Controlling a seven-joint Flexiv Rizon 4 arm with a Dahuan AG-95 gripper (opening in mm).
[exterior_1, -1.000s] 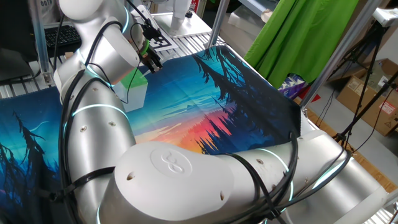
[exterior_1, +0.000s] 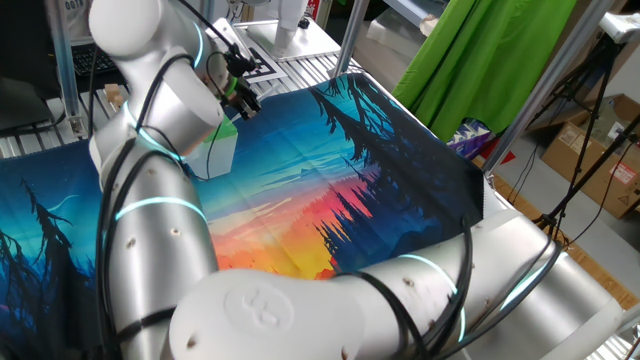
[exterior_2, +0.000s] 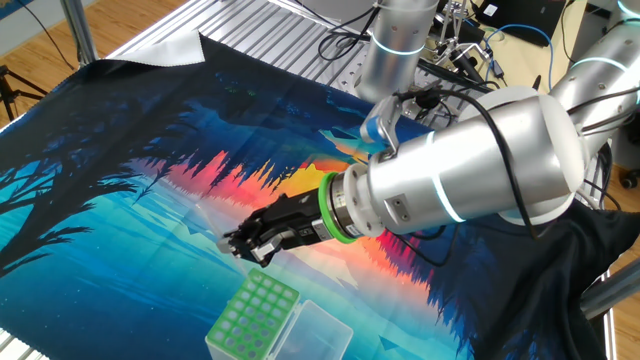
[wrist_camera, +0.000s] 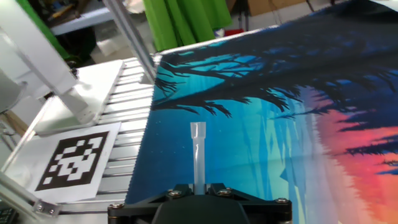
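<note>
A translucent, tube-like piece (wrist_camera: 199, 155) with a wider end stands out from between the fingers of my gripper, which is shut on its narrow end. In exterior view 2 the same gripper (exterior_2: 240, 247) hangs over the cloth, just beyond a green-topped rack (exterior_2: 250, 312) with rows of round holes. A pale end of the tube (exterior_2: 225, 245) shows at the fingertips there. From exterior view 1 the rack's white side (exterior_1: 214, 155) is partly hidden by the arm.
The sunset-printed cloth (exterior_1: 290, 190) covers most of the table and is largely clear. A clear open lid or box (exterior_2: 318, 332) lies against the rack. Beyond the cloth's edge are a printed marker sheet (wrist_camera: 71, 163) and a metal frame post (wrist_camera: 129, 37).
The arm's large near joint has sunk toward the bottom of exterior view 1. Up by the rack, the gripper has shifted only slightly.
</note>
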